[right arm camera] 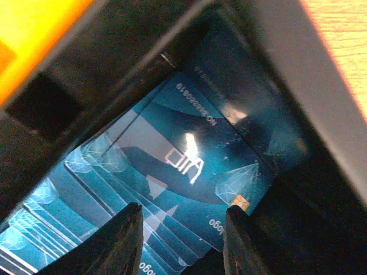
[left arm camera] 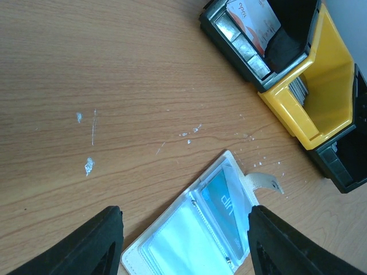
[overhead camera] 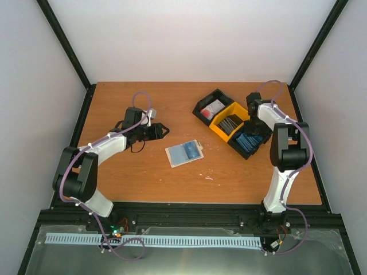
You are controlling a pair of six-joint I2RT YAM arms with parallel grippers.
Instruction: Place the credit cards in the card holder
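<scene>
A clear card holder lies flat at the table's middle, a blue card in its upper pocket; the left wrist view shows the holder with its strap sticking out to the right. Several blue credit cards lie overlapped inside the near black bin. Over that bin is my right gripper; in the right wrist view its fingers stand apart above the cards, with no card clearly gripped. My left gripper hangs left of the bins, above and behind the holder, its fingers spread and empty.
A yellow bin with dark cards adjoins the blue-card bin. Beyond it a black bin holds white and red cards. Bin walls stand close around my right gripper. The table's left and front areas are clear.
</scene>
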